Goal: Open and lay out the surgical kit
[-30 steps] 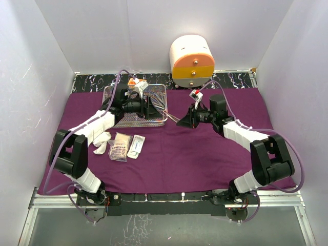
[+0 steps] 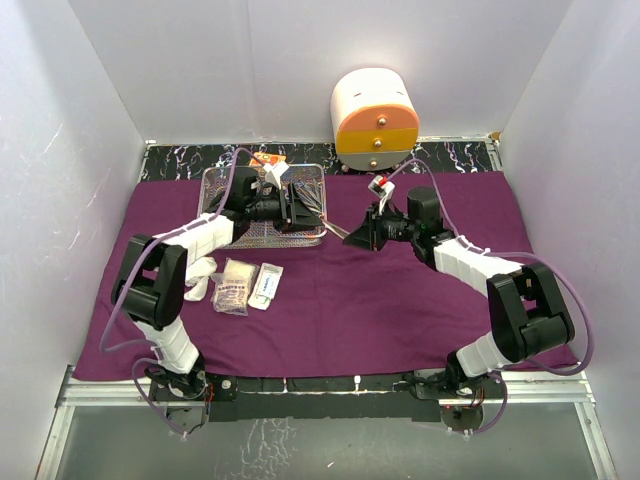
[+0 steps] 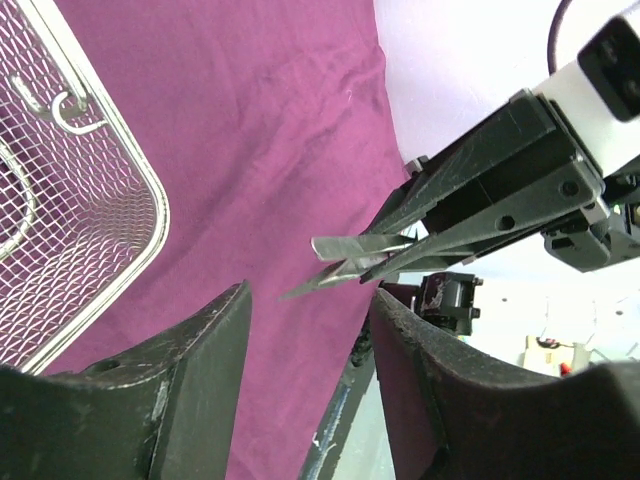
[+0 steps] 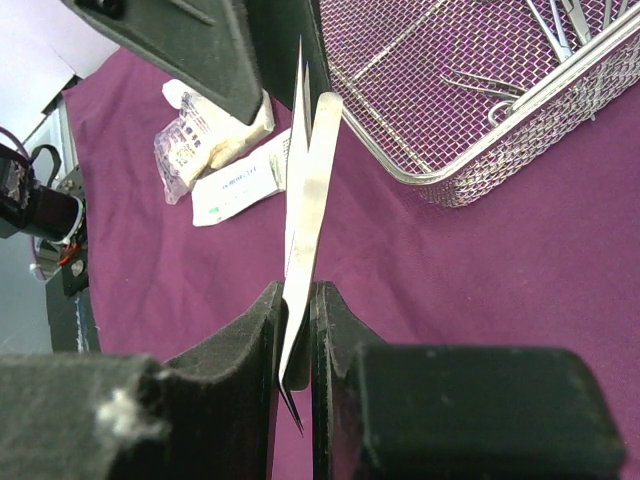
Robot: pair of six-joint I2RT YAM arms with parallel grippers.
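Observation:
A steel mesh tray [image 2: 265,240] with several metal instruments [image 4: 560,30] sits at the back left of the purple cloth [image 2: 340,320]. My right gripper [image 2: 365,233] is shut on a flat, pale metal instrument [image 4: 305,230], held level beside the tray's right side; its far end reaches toward my left gripper [image 2: 300,215]. In the left wrist view my left gripper stands open just short of that instrument's tips, with nothing visible between its fingers. Which kind of instrument it is I cannot tell clearly.
Gauze packets [image 2: 232,290], a white packet [image 2: 266,285] and white gloves [image 2: 198,275] lie front left of the tray. An orange-drawer cabinet [image 2: 375,120] stands at the back. The cloth's front middle and right are clear.
My left arm has shifted slightly at the elbow and gripper, staying near the instrument's end. The right gripper shows no visible change.

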